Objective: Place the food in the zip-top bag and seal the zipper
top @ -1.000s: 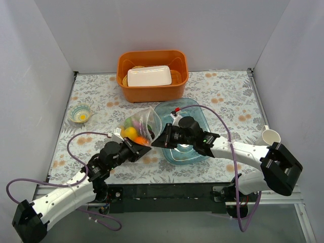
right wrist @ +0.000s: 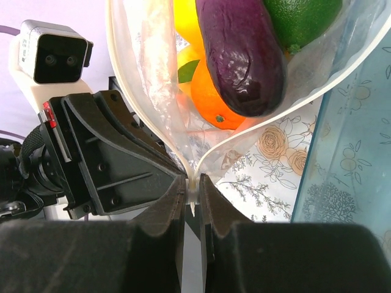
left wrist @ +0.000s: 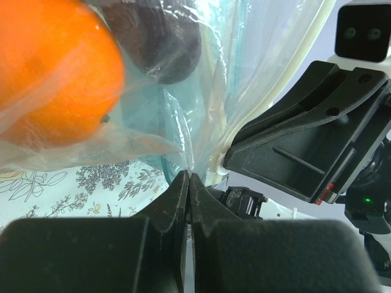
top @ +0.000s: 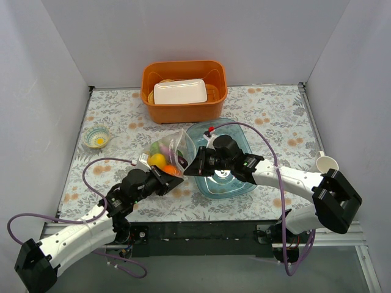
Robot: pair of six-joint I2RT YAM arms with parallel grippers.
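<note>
A clear zip top bag (top: 181, 143) bulges with food between my two grippers, its mouth still gaping in the right wrist view. Inside it show a purple eggplant (right wrist: 241, 55), an orange fruit (right wrist: 211, 97), a green item (right wrist: 302, 21) and a yellow item (right wrist: 188, 21). My right gripper is shut on the bag's rim, where the two white zipper edges meet at one corner. Low on the bag's near side, my left gripper is shut with a fold of the film drawn to its fingertips.
Partly under the bag and the right arm lies a teal clear tray (top: 229, 189). An orange bin (top: 183, 114) holding a white container (top: 180, 91) stands at the back. A small bowl (top: 96, 137) sits left, a white mug (top: 327, 163) far right.
The right arm has shifted slightly, with its elbow a little further left. Left arm and bag look almost unchanged.
</note>
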